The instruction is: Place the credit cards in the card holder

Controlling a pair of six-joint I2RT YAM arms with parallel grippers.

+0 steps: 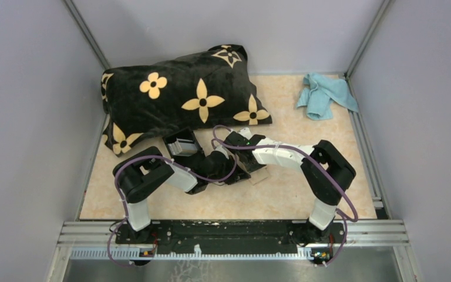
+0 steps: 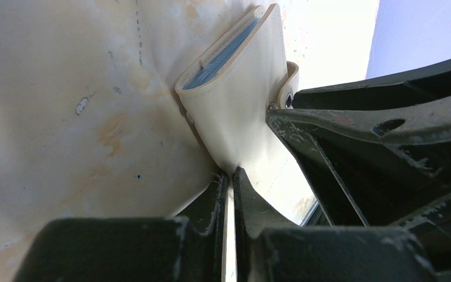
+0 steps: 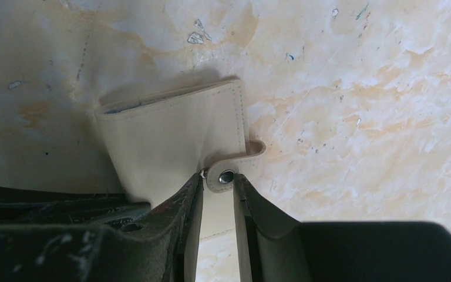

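The beige card holder lies mostly hidden under my two hands in the top view. In the left wrist view the card holder shows its side with blue inside. My left gripper has its fingertips close together at the holder's lower edge; whether they grip it is unclear. From the right wrist view, my right gripper is open, one fingertip on each side of the metal snap on the holder's strap. Several pale cards stand in a black box; their faces are too small to read.
That black box sits left of centre, just behind my left arm. A large black patterned pillow lies along the back. Far right at the back is a light blue cloth. Free table lies to the right and front.
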